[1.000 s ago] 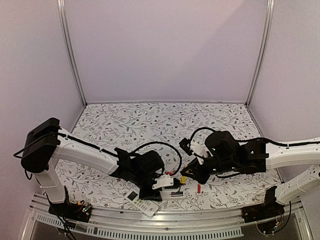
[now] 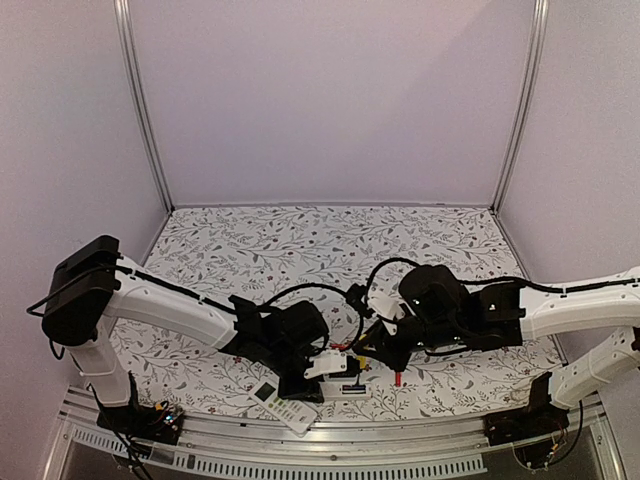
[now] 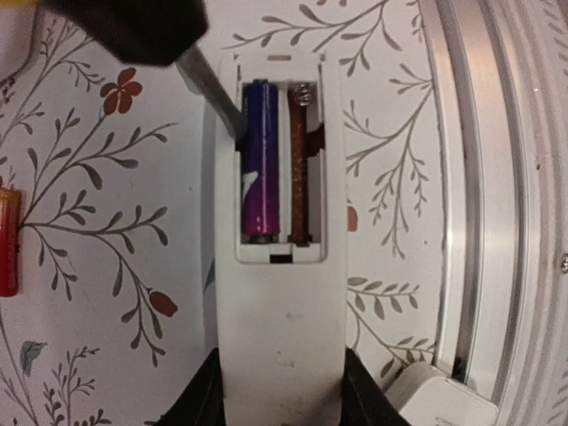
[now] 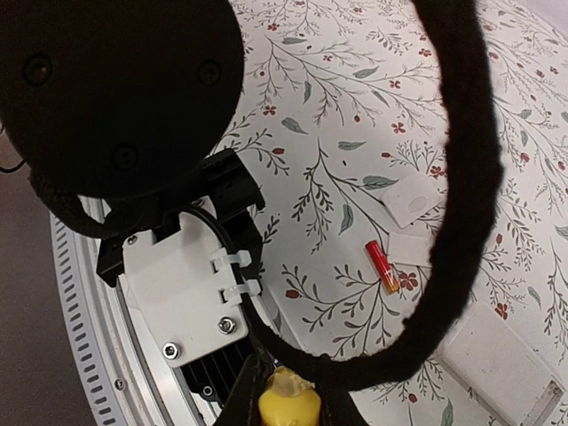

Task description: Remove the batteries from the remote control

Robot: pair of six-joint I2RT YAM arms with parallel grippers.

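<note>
The white remote control (image 3: 282, 311) has its battery bay uncovered in the left wrist view. A purple-blue battery (image 3: 260, 169) lies in one slot; the other slot, brownish with a spring, holds no battery. My left gripper is shut on the remote's body, a finger along each side. A screwdriver's metal shaft (image 3: 211, 96) reaches to the bay's edge beside the purple battery, its tip close against that battery's side. My right gripper is shut on the tool's yellow handle (image 4: 291, 410). In the top view, both grippers meet near the table's front.
A loose red battery (image 2: 397, 379) rests right of the held remote. Another white remote (image 2: 283, 406) lies near the front edge, below the left arm. Small white pieces (image 4: 413, 197) lie near a red battery (image 4: 382, 266). The back of the table is clear.
My right gripper, with the screwdriver, has shifted slightly left and up in the top view. The left arm and the held remote have stayed put.
</note>
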